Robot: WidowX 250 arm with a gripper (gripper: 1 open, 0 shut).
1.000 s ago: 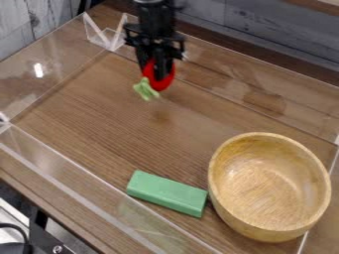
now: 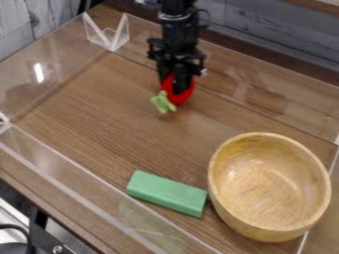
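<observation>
My gripper [image 2: 176,74], dark and coming down from the top centre, is shut on a red object [image 2: 179,91] with a small pale green part [image 2: 163,102] at its lower left. It is low over the wooden table [image 2: 93,129]; whether the object touches the table is unclear.
A tan bowl [image 2: 269,184] lies at the lower right, with a green block [image 2: 167,193] to its left. A clear angular item [image 2: 106,30] stands at the back left. The middle and left of the table are otherwise clear.
The gripper and red object have moved slightly right and down in the view since about a second ago. The bowl and green block have not moved.
</observation>
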